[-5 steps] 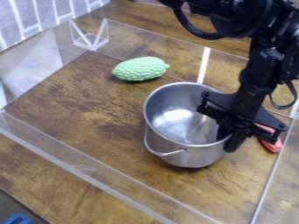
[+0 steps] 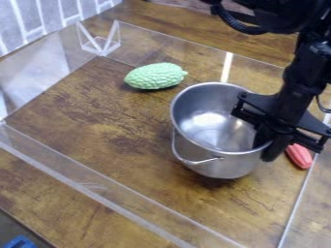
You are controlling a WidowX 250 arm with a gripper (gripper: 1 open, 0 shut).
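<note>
A steel pot with a wire handle stands at the centre right of the wooden board. My black gripper is shut at the pot's right rim, its tips reaching down at or just over it; whether anything thin is between its fingers cannot be made out. A red object lies to the right of the pot, just right of the gripper's tips.
A pale green bitter gourd lies at the back left. The wooden surface to the left is clear, bordered by clear plastic walls. A blue object shows at the bottom left corner.
The pot and my gripper have moved a little to the right and upward in the view over the last second. The gourd has stayed put.
</note>
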